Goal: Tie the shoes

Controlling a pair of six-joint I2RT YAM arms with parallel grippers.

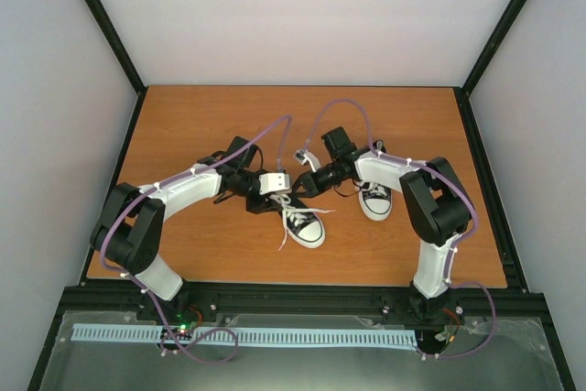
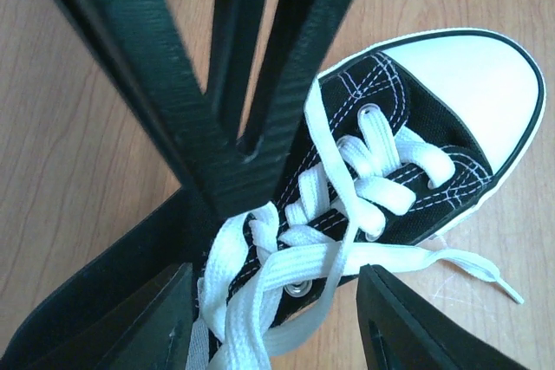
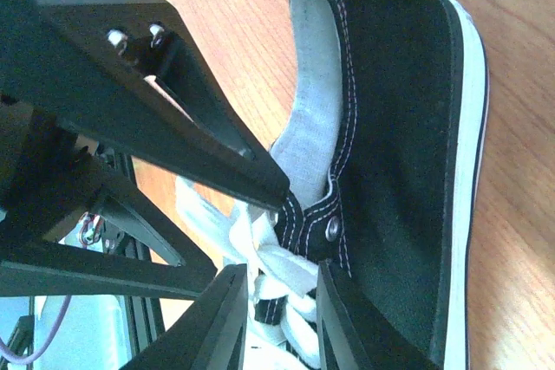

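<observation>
The near black and white shoe (image 1: 306, 230) lies toe toward the front, with both grippers crowded over its ankle end. In the left wrist view, white laces (image 2: 251, 327) cross and loop over the tongue. My left gripper stands open, its fingers on either side of the laces. My right gripper is partly open beside the shoe's collar, with lace showing between its fingers; contact is hard to judge. One lace end (image 2: 481, 266) lies out to the side of the shoe. The second shoe (image 1: 374, 201) sits partly under my right arm.
The two grippers are very near each other, and the fingers of each fill part of the other's wrist view. Bare wooden table (image 1: 211, 249) lies free in front and behind. Purple cables (image 1: 284, 125) arch above both arms.
</observation>
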